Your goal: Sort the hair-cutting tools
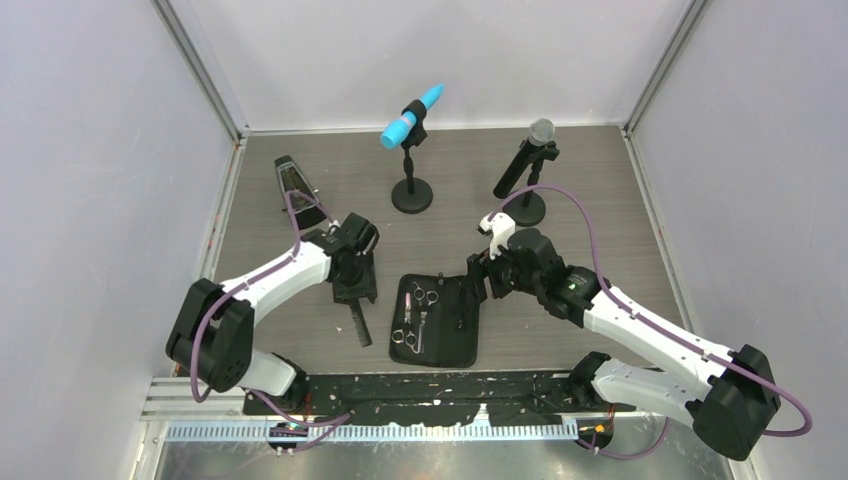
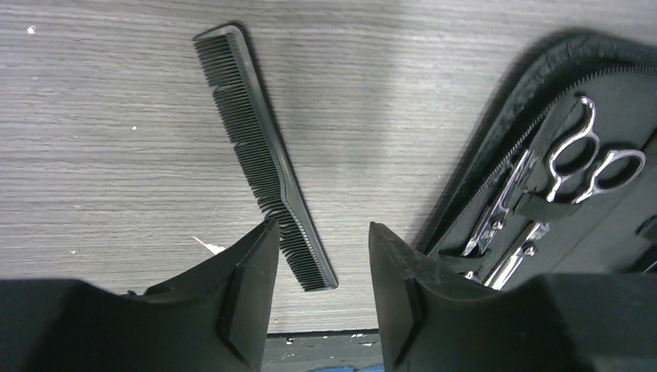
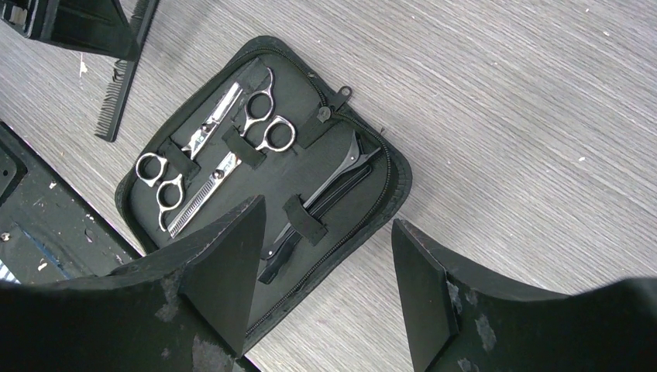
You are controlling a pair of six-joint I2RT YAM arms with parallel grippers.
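Observation:
A black comb [image 2: 267, 159] lies bare on the table, its lower end showing between the fingers of my left gripper. That gripper is open above the comb, holding nothing. To the comb's right rests the open black case [image 1: 463, 345]. Silver scissors [image 3: 259, 116] and thinning scissors [image 3: 203, 194] sit in it under straps, along with a dark razor-like tool [image 3: 329, 190]. My right gripper hangs open over the case's edge, nothing between its fingers. In the top view the left gripper hides the comb's far part.
At the back stand a blue microphone [image 1: 398, 130] on a stand and a grey-headed microphone [image 1: 541, 132] on another. A dark framed object [image 1: 300, 190] lies at the back left. Table room is free right of the case.

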